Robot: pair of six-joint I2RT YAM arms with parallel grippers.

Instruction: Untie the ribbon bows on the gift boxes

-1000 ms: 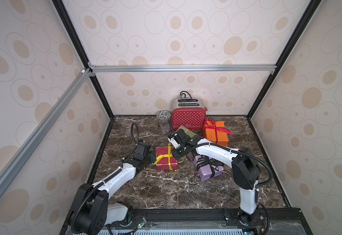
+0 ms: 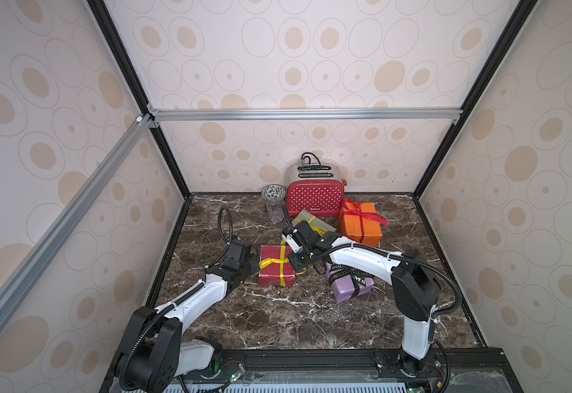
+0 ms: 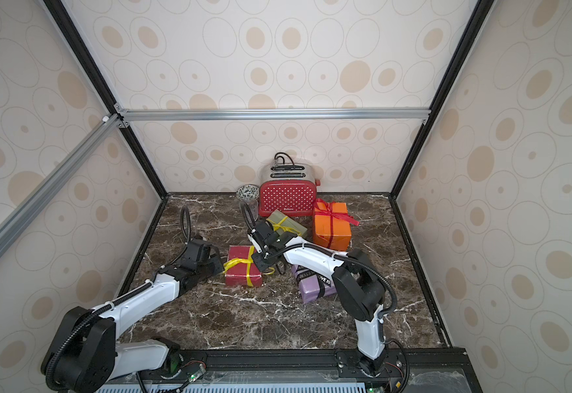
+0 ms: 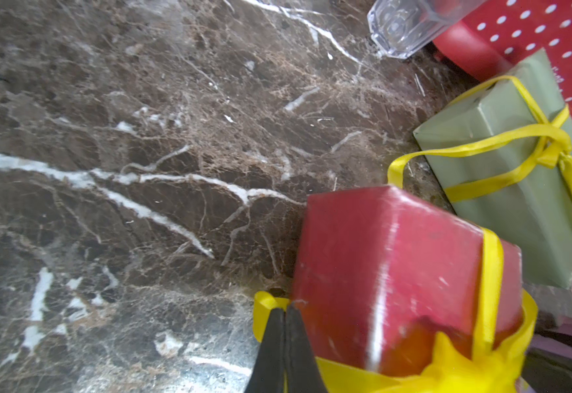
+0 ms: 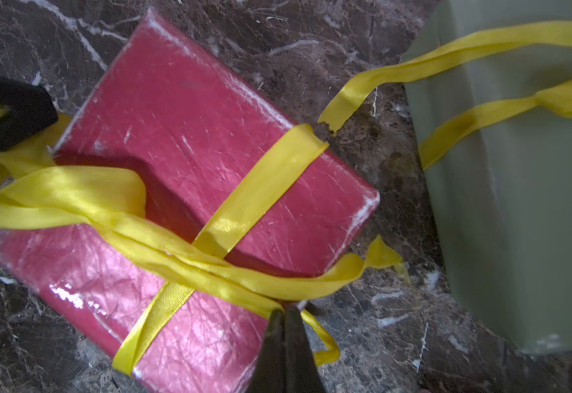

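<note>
A red gift box (image 2: 269, 275) carries yellow ribbon (image 5: 253, 183), its crossing strands lying loosely over the top. My left gripper is shut at the box's left side, a yellow strand (image 4: 266, 304) just behind its fingertips; whether any is pinched I cannot tell. My right gripper is shut over the box's right part, its tips touching a yellow strand; nothing clearly shows between them. The green box (image 4: 508, 196) behind has a yellow ribbon, the orange box (image 2: 358, 229) a red bow, the purple box (image 2: 345, 285) black ribbon, partly hidden under my right arm.
A red dotted toaster (image 2: 315, 196) and a glass jar (image 2: 273, 206) stand at the back. The marble surface (image 2: 214, 321) is clear at front and left. The boxes crowd the right half, beneath my right arm.
The red box has shifted slightly left, and my right arm has moved slightly. The left arm looks unchanged.
</note>
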